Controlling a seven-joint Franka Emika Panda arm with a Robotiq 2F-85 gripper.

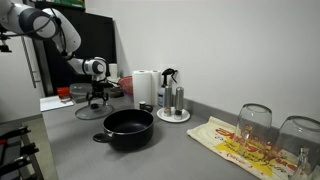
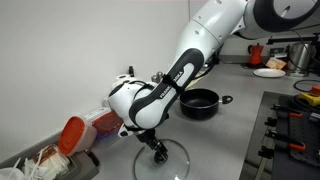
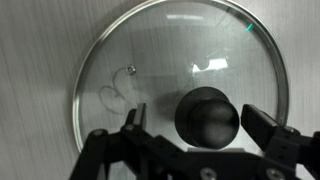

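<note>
A clear glass lid with a metal rim lies flat on the table, seen from above in the wrist view. Its round black knob sits between the parted fingers of my open gripper, closer to the right finger. Exterior view 2 has the gripper low over the lid, right by the knob. Whether a finger touches the knob cannot be told. A black pan, open at the top, stands apart from the lid on the same table.
Behind the pan stand a paper towel roll and a white plate with bottles and shakers. Two glass jars and a patterned cloth are at the right. Bare table lies in front of the pan.
</note>
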